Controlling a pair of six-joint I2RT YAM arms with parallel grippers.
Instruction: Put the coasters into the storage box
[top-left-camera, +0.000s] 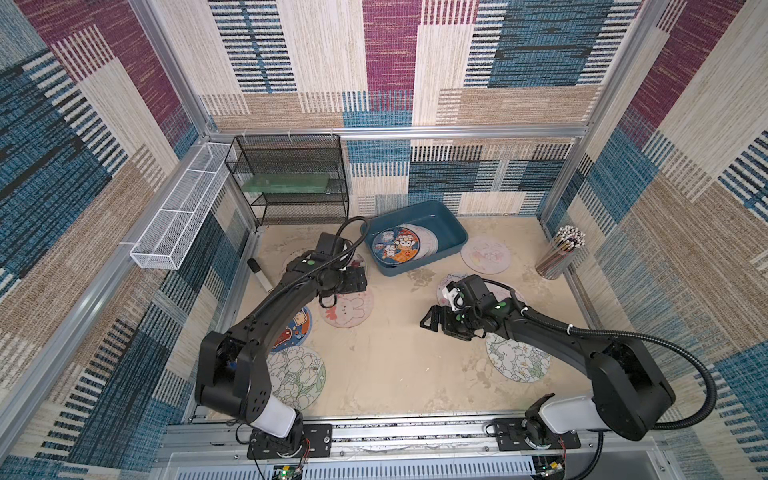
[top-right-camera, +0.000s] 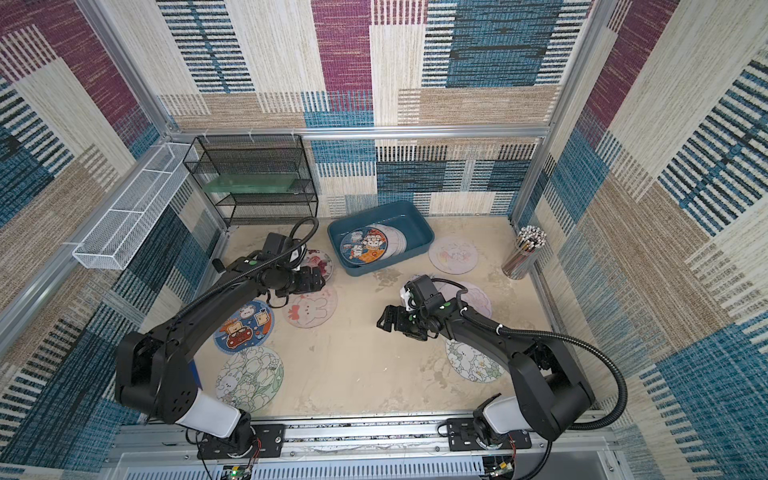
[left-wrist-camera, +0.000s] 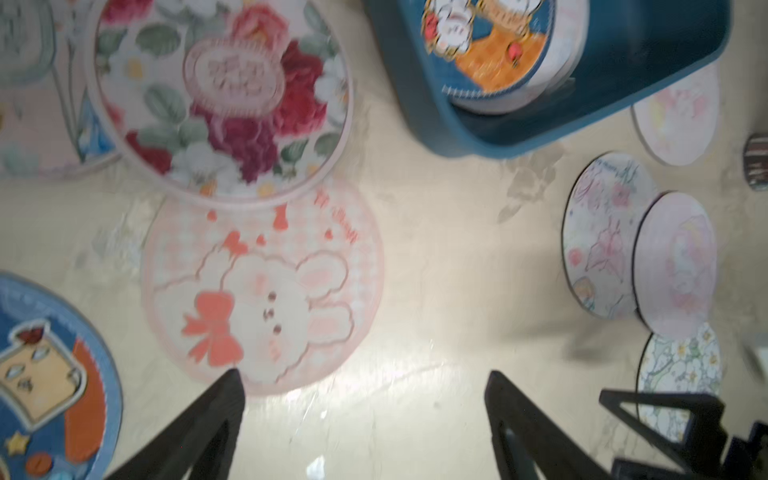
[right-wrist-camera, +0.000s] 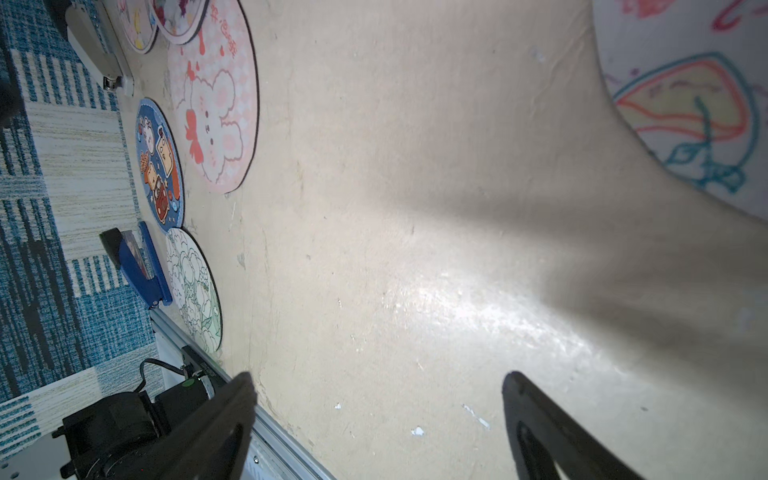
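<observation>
My left gripper (top-left-camera: 347, 281) hangs open above the pink bunny coaster (left-wrist-camera: 264, 304) and floral coaster (left-wrist-camera: 216, 104), nothing between its fingers. The blue storage box (top-right-camera: 408, 256) holds stacked coasters, a blue cartoon one (top-left-camera: 396, 246) on top. Further coasters lie on the table: blue (top-right-camera: 240, 328) and green-patterned (top-right-camera: 248, 376) at left, pale pink (top-right-camera: 453, 254), an overlapping pair (left-wrist-camera: 604, 232) and green floral (top-right-camera: 472, 364) at right. My right gripper (top-left-camera: 440, 318) is open and empty, low over the middle-right table.
A black wire rack (top-left-camera: 288, 160) stands at the back left, a white basket (top-left-camera: 176, 208) hangs on the left. A holder of sticks (top-left-camera: 552, 264) stands at the right, a blue stapler (right-wrist-camera: 140, 268) near the left edge. The front middle is clear.
</observation>
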